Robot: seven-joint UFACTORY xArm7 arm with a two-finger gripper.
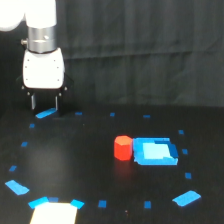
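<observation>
A red block (123, 148), six-sided in outline, stands on the dark table near the middle of the camera view. Just to its right lies a blue open box (141, 153) with a pale inside; whether the two touch is hard to tell. Far from both, at the upper left, my gripper (44, 103) hangs over the table with its fingers apart. Nothing shows between them.
Blue tape pieces (187, 198) and small blue squares are scattered over the dark table. A pale object (54, 213) is cut off by the bottom edge. A dark curtain (140, 60) closes the back. Left of the red block, the surface holds no standing objects.
</observation>
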